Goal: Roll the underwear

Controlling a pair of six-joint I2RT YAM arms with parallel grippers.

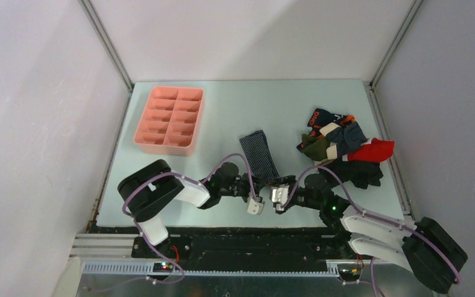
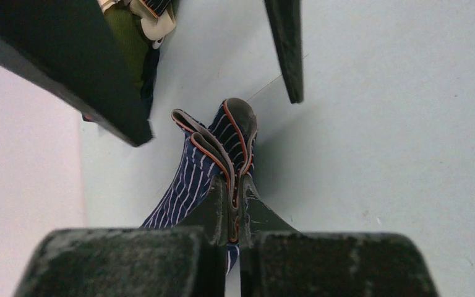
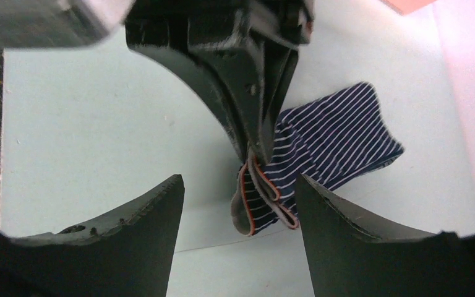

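Observation:
The underwear (image 1: 258, 151), dark navy with thin white stripes, lies folded into a narrow strip near the middle of the table. Its near end shows an orange-edged grey waistband (image 2: 241, 117). My left gripper is shut on that end, with the folded fabric pinched between its fingertips and some sticking out past them. Facing it from the right, my right gripper is open. Its two fingers (image 3: 154, 210) stand on either side of the protruding waistband end, without gripping it. From above, the arms hide this end.
A pink divided box (image 1: 169, 120), its compartments empty, stands at the back left. Several crumpled clothes (image 1: 346, 145) are heaped on the right. Behind the underwear, the table (image 1: 235, 99) is clear.

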